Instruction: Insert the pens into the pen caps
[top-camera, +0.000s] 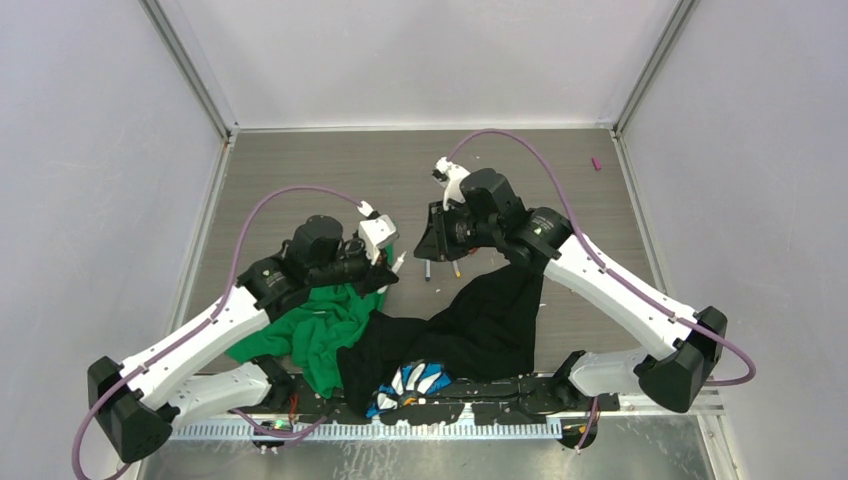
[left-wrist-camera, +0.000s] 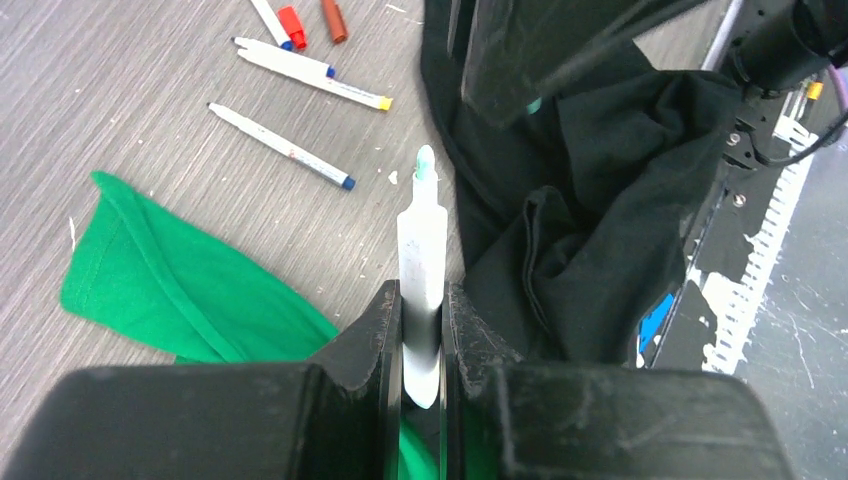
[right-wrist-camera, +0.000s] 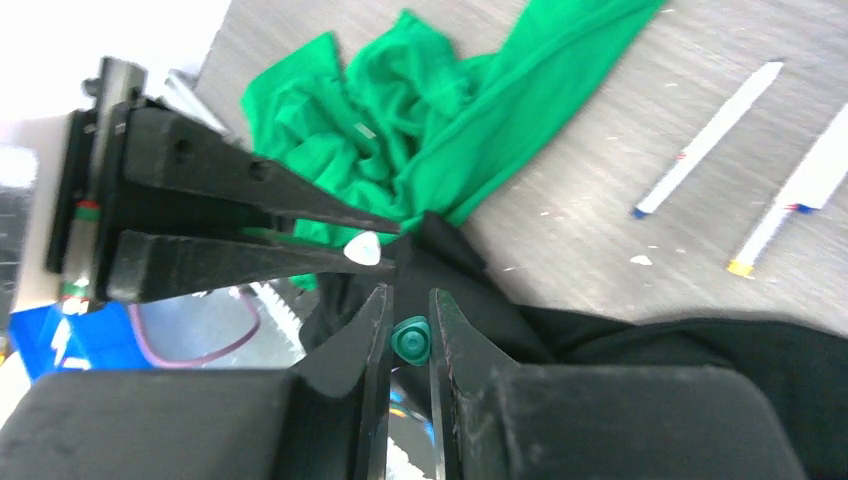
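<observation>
My left gripper is shut on a white pen (left-wrist-camera: 422, 250), its bare green-tinged tip pointing out beyond the fingers. That pen (top-camera: 398, 263) shows at the left fingertips in the top view. In the right wrist view a small green cap (right-wrist-camera: 411, 341) sits end-on between the fingertips of my right gripper, apparently pinched by both. The cap (left-wrist-camera: 534, 105) is only a green speck under the right gripper in the left wrist view. Pen and cap are apart, with a gap between the two grippers.
Several uncapped pens, one with a blue end (left-wrist-camera: 282, 146), lie on the table beside a red cap (left-wrist-camera: 291, 27) and a brown cap (left-wrist-camera: 334, 20). Green cloth (top-camera: 325, 330) and black cloth (top-camera: 480, 325) cover the front. A pink cap (top-camera: 596, 163) lies far right.
</observation>
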